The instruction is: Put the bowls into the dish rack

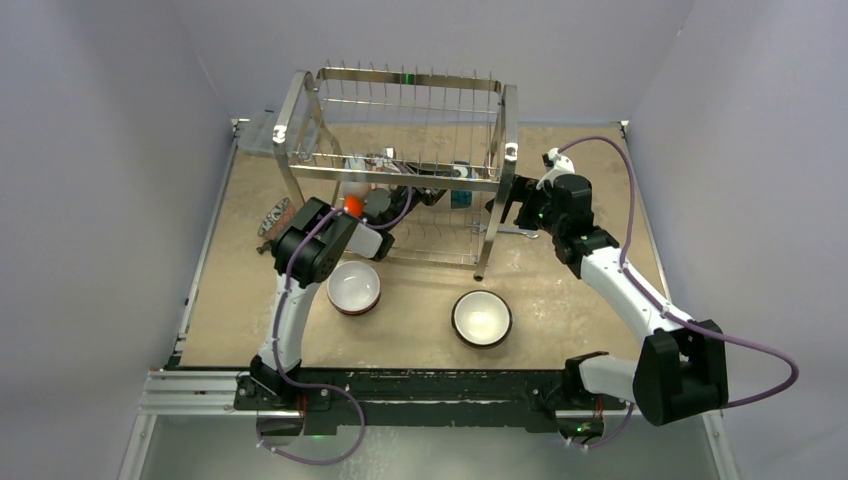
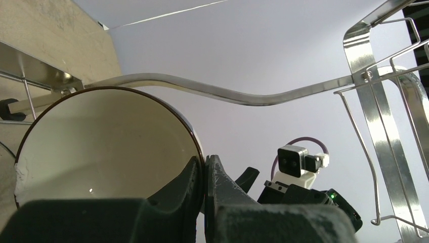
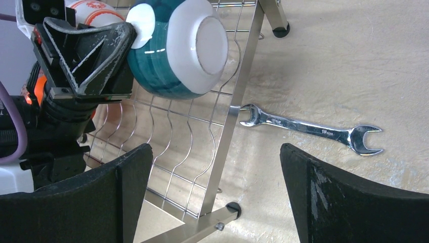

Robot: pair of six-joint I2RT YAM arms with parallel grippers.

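A teal-and-white bowl hangs on its side over the wires of the lower shelf of the dish rack. My left gripper, reaching in under the upper shelf, is shut on its thin rim. The same bowl's cream inside fills the lower left of the left wrist view. Outside the rack's right end, my right gripper stands open, nothing between its fingers. On the table in front are a white bowl with a reddish underside and a dark-rimmed white bowl.
A wrench lies by the rack's right end. Behind my left gripper, a red-and-white dish shows in the rack. A patterned item lies left of the rack. The front right table is clear.
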